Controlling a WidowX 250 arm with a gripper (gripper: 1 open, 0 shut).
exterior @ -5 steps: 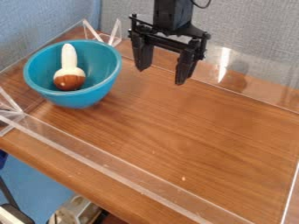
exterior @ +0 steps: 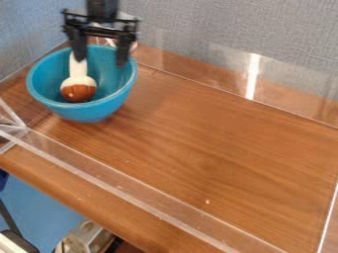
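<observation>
A teal bowl (exterior: 103,108) stands at the left of the wooden table. Inside it lies a white object with a brown, rounded lower end (exterior: 78,87). My black gripper (exterior: 101,51) is open over the back of the bowl, its left finger at the top of the white object's upper part and the other well to the right of it; the gripper is blurred, and whether it touches anything cannot be told.
The wooden table (exterior: 224,168) is bare across the middle and right. Clear edging runs along its borders, with grey padded walls (exterior: 264,49) behind. Some metal hardware (exterior: 86,237) sits below the front left edge.
My gripper has moved left from above the middle back of the table to over the bowl, and looks lower. The bowl and its content look unmoved.
</observation>
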